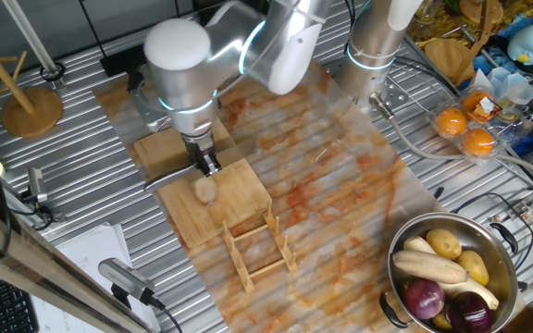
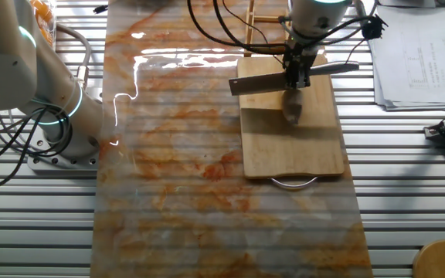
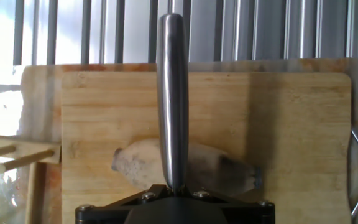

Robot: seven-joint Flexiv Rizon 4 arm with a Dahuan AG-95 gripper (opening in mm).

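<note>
A knife with a steel handle [image 3: 173, 93] is held in my gripper [image 2: 297, 77], which is shut on it. Its broad blade [image 2: 255, 83] points left in exterior view 2, away from the handle. Beneath lies a pale lotus root [image 3: 143, 163] on the wooden cutting board [image 3: 303, 137]. In the wrist view the handle crosses over the root's middle, and the gripper covers part of its lower edge. Exterior view 1 shows the root [image 1: 204, 191] just below the gripper. Whether the blade touches the root cannot be made out.
A wooden rack [image 1: 257, 252] stands against the board's end. A steel pot [image 1: 399, 277] with potatoes, onions and lotus roots sits at the lower right of exterior view 1. The marbled mat [image 2: 168, 193] beside the board is mostly clear.
</note>
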